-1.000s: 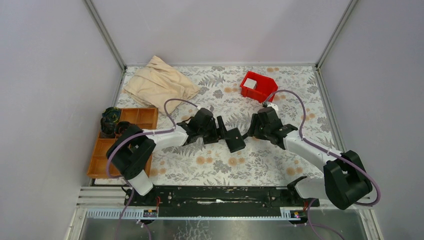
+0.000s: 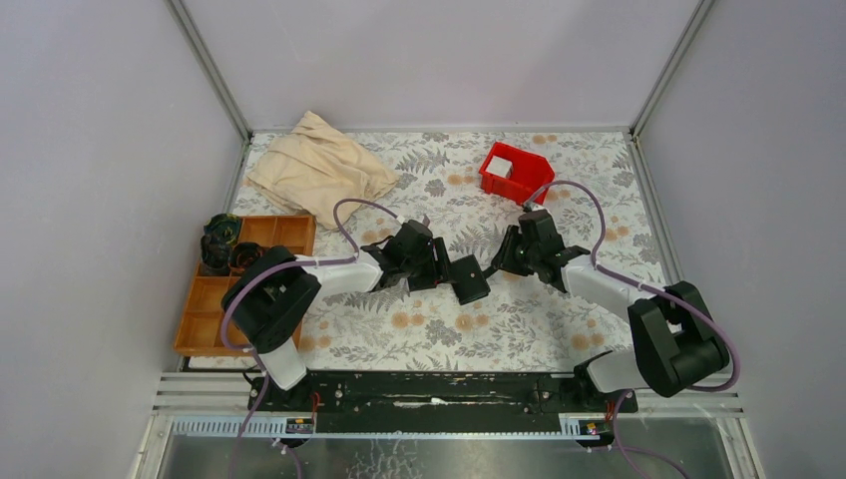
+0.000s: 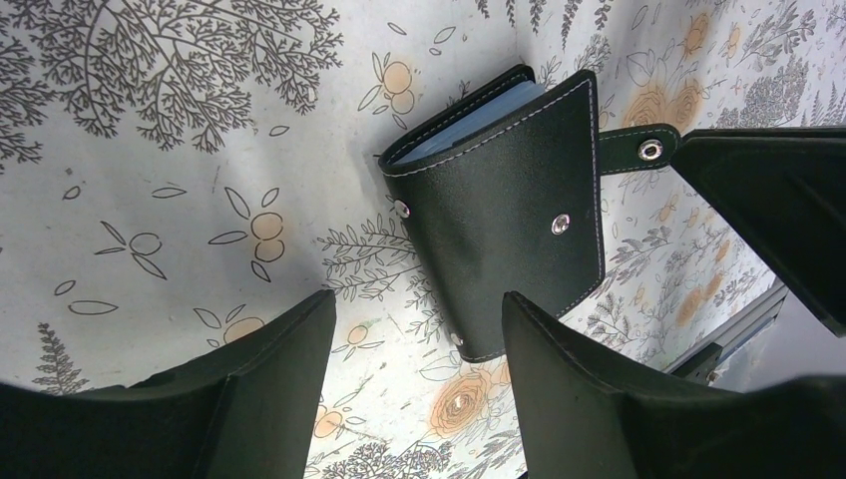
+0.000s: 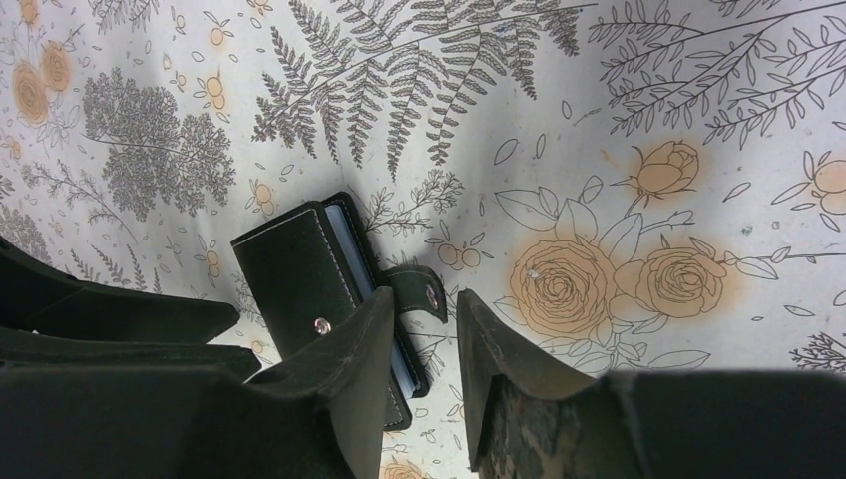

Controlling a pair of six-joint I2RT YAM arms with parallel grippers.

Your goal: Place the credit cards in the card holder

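Observation:
The black card holder (image 2: 470,280) lies folded on the patterned cloth between both grippers, with bluish sleeve edges (image 3: 479,122) showing along one side. Its snap strap (image 4: 417,290) sticks out on the right. Over the holder's left side is my left gripper, its fingers apart and nothing between them. My right gripper is open at the strap side; in its own view the strap's end appears in the gap between its fingertips, and contact cannot be told. Loose credit cards cannot be made out.
A red bin (image 2: 542,171) containing a white item (image 2: 500,167) stands at the back right. Beige cloth (image 2: 319,170) lies crumpled at the back left, above an orange compartment tray (image 2: 201,323). Cloth in front of the holder is clear.
My left gripper has shifted slightly right toward the card holder. The right arm has changed its pose a little, its elbow moving inward. The holder stays about where it was.

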